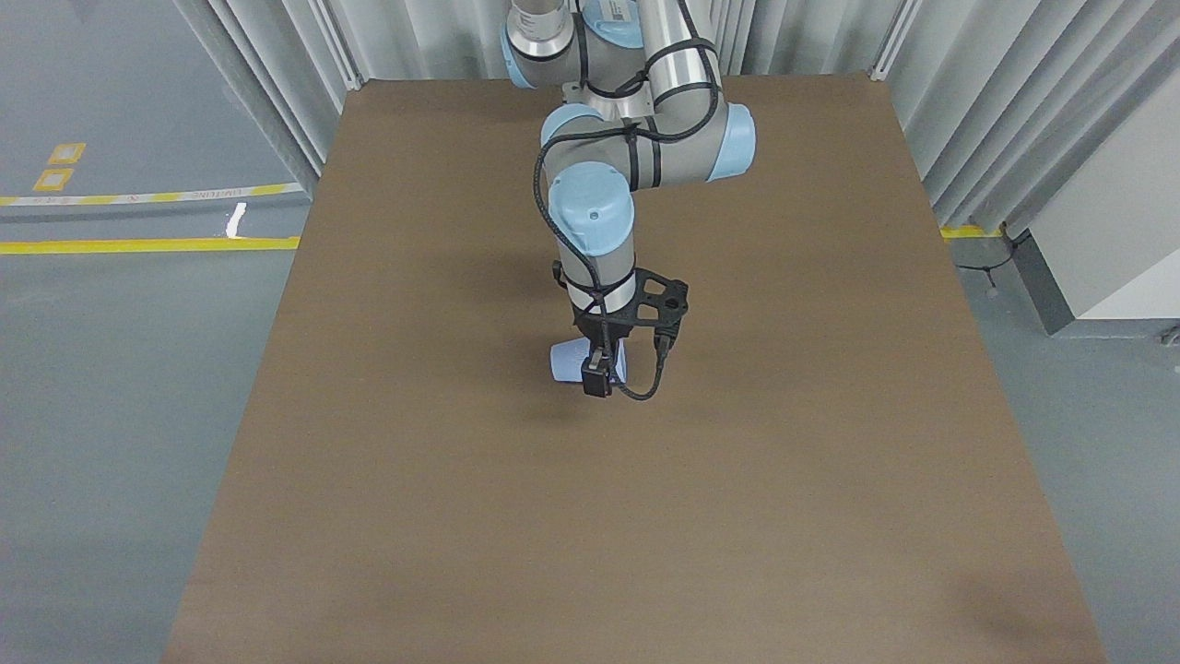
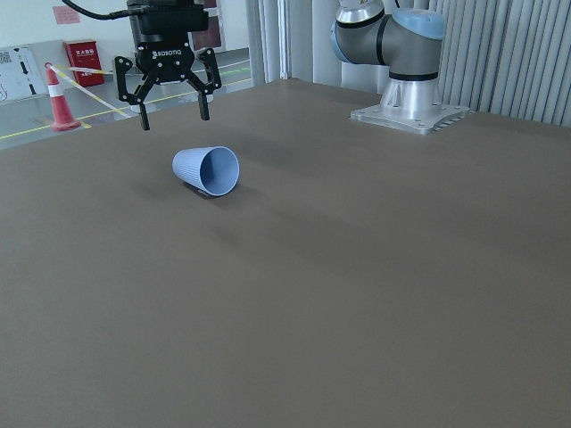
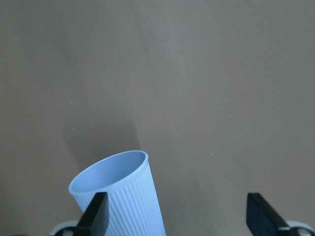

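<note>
A light blue ribbed cup (image 2: 192, 167) lies on its side on the brown table, its mouth toward the right in the left camera view. My gripper (image 2: 175, 120) is above it with its fingers spread open and nothing between them. In the front view the cup (image 1: 566, 361) is partly hidden behind the gripper. In the wrist view the cup (image 3: 132, 206) is at the lower left, partly behind one finger, with bare table between the two fingertips on the right.
The table (image 1: 442, 476) is otherwise bare, with free room all round the cup. The arm's base (image 2: 409, 114) stands at the back of the table. Curtains, a wall and a traffic cone are beyond the table.
</note>
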